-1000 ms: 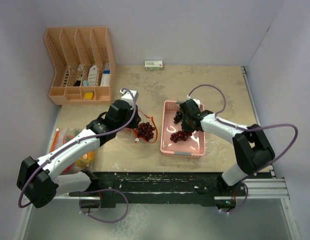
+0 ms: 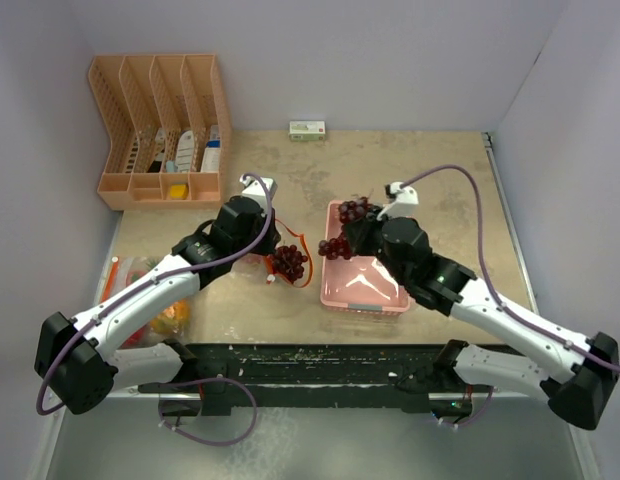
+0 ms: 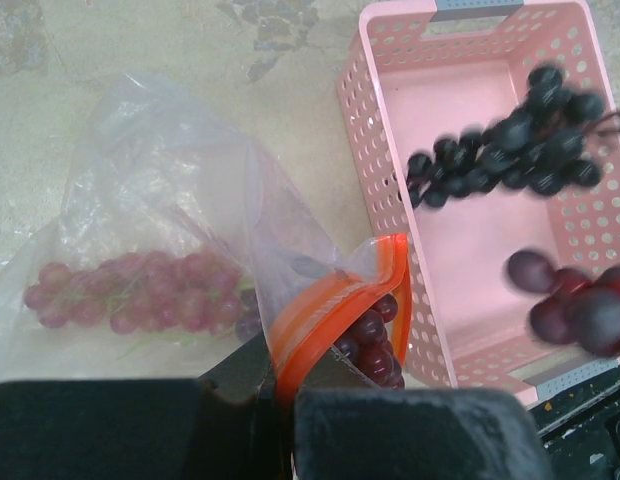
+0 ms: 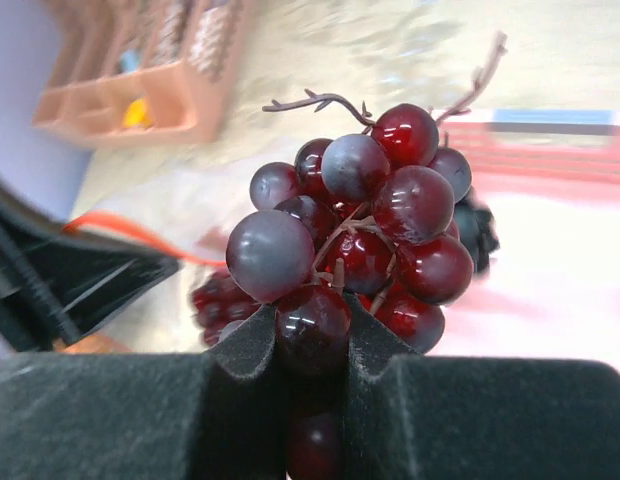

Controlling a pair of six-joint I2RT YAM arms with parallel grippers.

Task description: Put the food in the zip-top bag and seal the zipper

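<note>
A clear zip bag (image 3: 140, 170) with an orange zipper holds red grapes (image 2: 288, 262); its mouth gapes, and my left gripper is shut on its edge. My right gripper holds a big bunch of red grapes (image 4: 365, 220) above the pink basket (image 2: 365, 290), left of and higher than its middle. In the left wrist view, dark grapes (image 3: 510, 145) appear blurred over the basket, with red grapes (image 3: 590, 310) below them.
At the back left stands a tan divided organizer (image 2: 125, 100) with small items. Another filled bag (image 2: 160, 310) lies at the front left. A small box (image 2: 307, 130) sits at the back; the back right of the table is clear.
My right gripper lifted red grapes out of the basket and moved left over the basket with them. The left arm has stayed put.
</note>
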